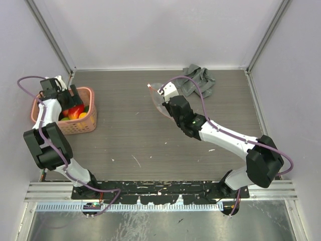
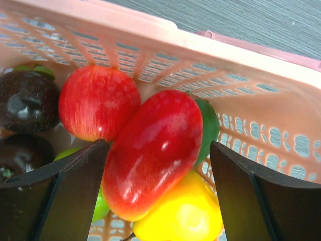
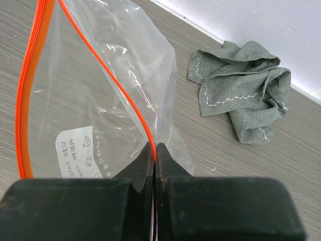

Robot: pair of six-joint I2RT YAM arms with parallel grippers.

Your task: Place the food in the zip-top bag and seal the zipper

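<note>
Inside the pink basket, a glossy red oblong food point(image 2: 155, 150) lies across the pile in the left wrist view. My left gripper is open around it, one finger on each side, with a visible gap at the right finger. From above, the same gripper point(image 1: 69, 99) reaches into the basket, partly covering what lies there. The clear zip top bag point(image 3: 115, 95) hangs with its orange-edged mouth spread. My right gripper is shut on one orange edge of that mouth. The bag's lower part is hidden behind the gripper.
Around the red piece lie a red apple point(image 2: 99, 103), a yellow pepper point(image 2: 183, 213), a green item point(image 2: 206, 125) and dark round ones point(image 2: 28, 103). The basket wall point(image 1: 80, 126) rises around them. A grey cloth point(image 1: 197, 80) lies at the back. The middle of the table is bare.
</note>
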